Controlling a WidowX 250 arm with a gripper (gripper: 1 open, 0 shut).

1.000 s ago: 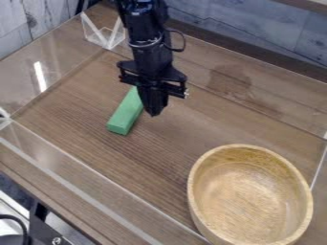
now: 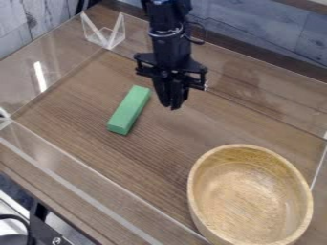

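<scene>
My arm, black, reaches down from the back centre, its gripper (image 2: 170, 88) hanging above the wooden table a little right of a green rectangular block (image 2: 128, 110), which lies flat. The fingertips are dark and small, so whether they are open or shut is unclear. A large beige oval bowl (image 2: 250, 200) sits at the front right.
The wooden table (image 2: 76, 144) is bare on the left and between the block and the bowl. Clear plastic objects show at the upper left edges, and a black cable lies at the lower left corner. A wall borders the back.
The gripper has moved back and to the right, away from the green block, uncovering more of its far end. The block and bowl have not moved.
</scene>
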